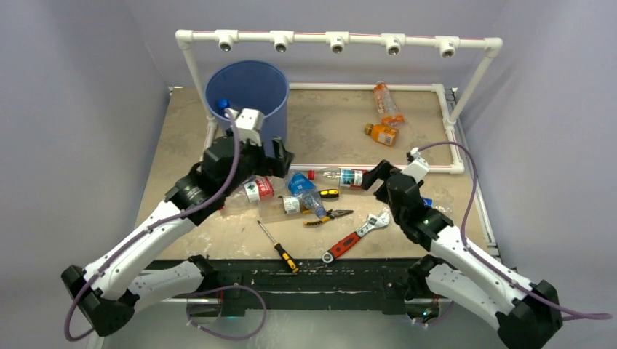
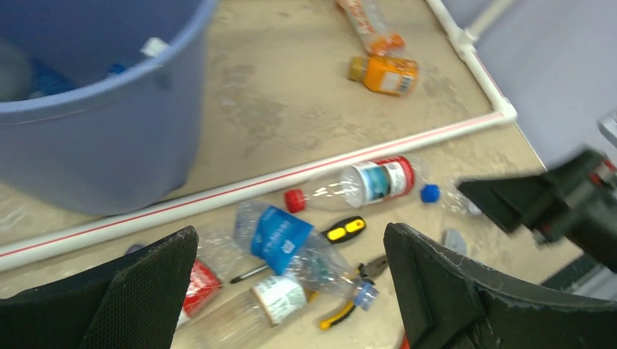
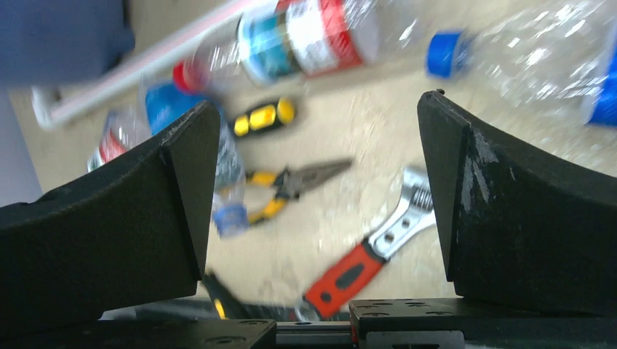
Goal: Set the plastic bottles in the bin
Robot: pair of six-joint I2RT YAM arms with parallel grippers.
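Plastic bottles lie in front of the blue bin (image 1: 247, 94): a red-capped bottle with teal label (image 2: 378, 178), a blue-labelled bottle (image 2: 280, 240), a bottle with white label (image 2: 255, 313), a red-labelled bottle (image 1: 258, 190) and a clear blue-capped bottle (image 3: 531, 58). An orange bottle (image 1: 382, 133) and an orange-labelled bottle (image 1: 387, 102) lie in the back area. My left gripper (image 1: 276, 160) is open above the front bottles, beside the bin. My right gripper (image 1: 375, 178) is open over the bottles and tools at the right. Both have nothing between their fingers.
A screwdriver (image 1: 280, 251), pliers (image 1: 331, 216), an adjustable wrench (image 1: 349, 240) and a yellow-black handle (image 1: 329, 194) lie among or near the bottles. A white pipe frame (image 1: 451, 167) borders the back area, with a raised rail (image 1: 305, 38) above.
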